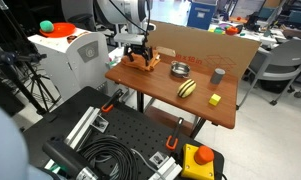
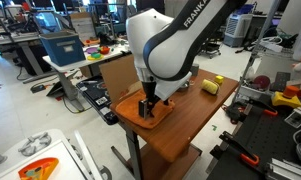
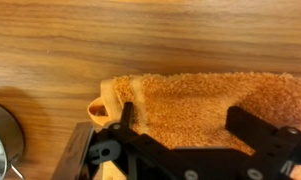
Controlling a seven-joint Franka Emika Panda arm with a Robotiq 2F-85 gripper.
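An orange towel (image 3: 190, 105) lies on the wooden table, crumpled at its left edge in the wrist view. Over the towel is my gripper, its two dark fingers spread wide apart with towel showing between them. Whether the fingertips press on the cloth cannot be told. In the second exterior view the towel (image 2: 130, 106) is at the near end of the table, with the white arm (image 2: 160, 50) reaching down to it. The first exterior view has the gripper (image 1: 137, 56) low over the towel at the table's left end.
A metal bowl (image 1: 180, 70) stands left of the towel, close by in the wrist view. Farther right in the first exterior view are a yellow striped object (image 1: 187, 88), a yellow block (image 1: 214, 100) and a grey cup (image 1: 218, 75). A cardboard panel (image 1: 205, 46) closes off the back.
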